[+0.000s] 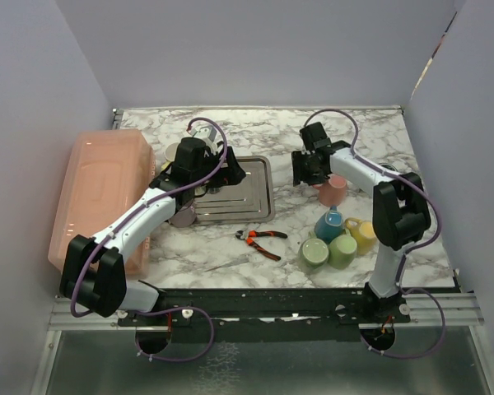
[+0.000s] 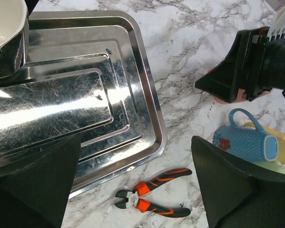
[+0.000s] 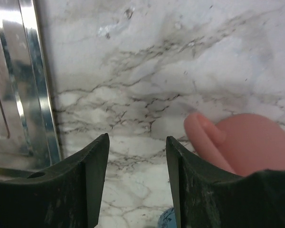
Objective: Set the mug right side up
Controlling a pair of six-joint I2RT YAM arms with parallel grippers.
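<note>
A pink mug (image 1: 333, 192) lies on its side on the marble at the right, its handle toward the left in the right wrist view (image 3: 242, 142). My right gripper (image 1: 305, 169) is over the mug's handle side, its fingers (image 3: 88, 175) apart, part open, with nothing seen between them but marble. My left gripper (image 1: 224, 169) hangs open over the steel tray (image 1: 235, 212), nothing between its fingers.
A blue mug (image 1: 328, 226), green mugs (image 1: 342, 253) and a yellow mug (image 1: 364, 237) crowd the front right. Pliers (image 1: 258, 245) lie front centre. An orange bin (image 1: 95, 189) stands left. Mugs stand at the back left of the table.
</note>
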